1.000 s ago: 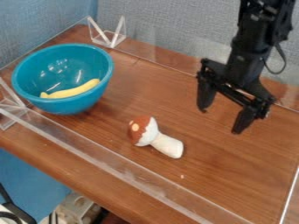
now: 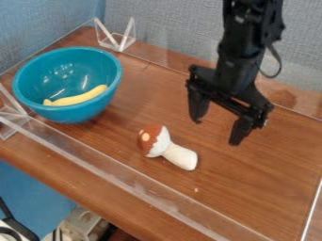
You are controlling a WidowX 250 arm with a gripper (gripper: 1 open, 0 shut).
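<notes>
A black robot gripper [image 2: 217,120] hangs over the right half of the wooden table, open, with nothing between its fingers. Below and to its left lies a toy mushroom [image 2: 175,153] on its side, with a spotted red cap and white stem. The blue bowl [image 2: 98,102] at the left holds a yellow banana-like toy [image 2: 75,97].
The wooden table [image 2: 246,198] is bare to the right and front of the mushroom. Clear low walls edge it, and clear plastic brackets [image 2: 116,38] stand at the back left and left side. Cables lie off the lower left edge.
The gripper has moved left across the table, toward the mushroom's side, at about the same height as one second ago. The mushroom, bowl and yellow toy are unchanged.
</notes>
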